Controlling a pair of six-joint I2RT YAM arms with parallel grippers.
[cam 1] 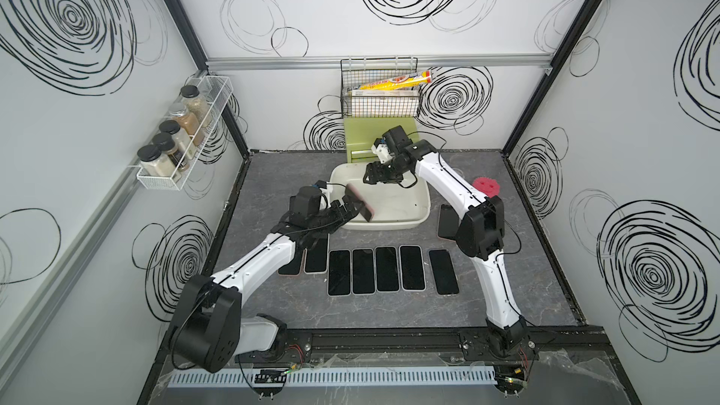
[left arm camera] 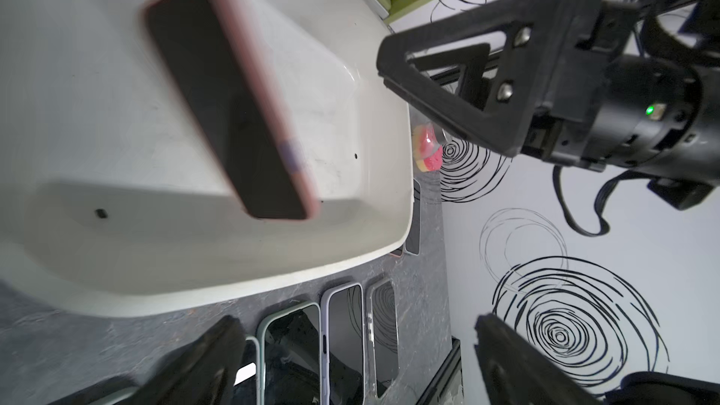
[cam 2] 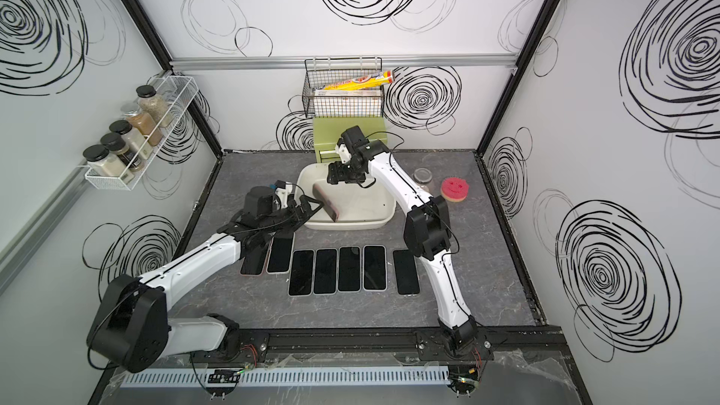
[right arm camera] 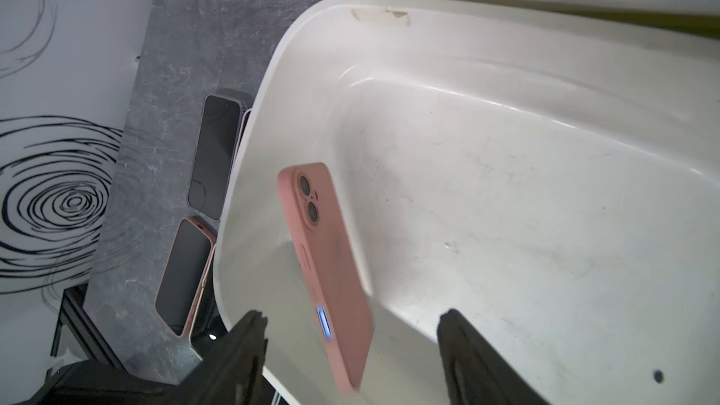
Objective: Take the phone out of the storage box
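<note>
The pink-cased phone is tilted inside the white storage box, near its left wall, and blurred in the left wrist view [left arm camera: 225, 97]. My left gripper [cam 1: 346, 207] stands open at the box's left front, beside the phone, with nothing clearly between its fingers. My right gripper [cam 2: 337, 174] hangs over the box's back part, above and right of the phone, its fingers apart and the phone's lower end showing between them in the right wrist view.
Several phones [cam 1: 387, 268] lie on the table around the box. Behind it are a green cabinet [cam 1: 363, 135] and wire basket [cam 1: 378, 105]. A jar [cam 2: 421, 180] and pink round item [cam 2: 454, 189] stand at the right.
</note>
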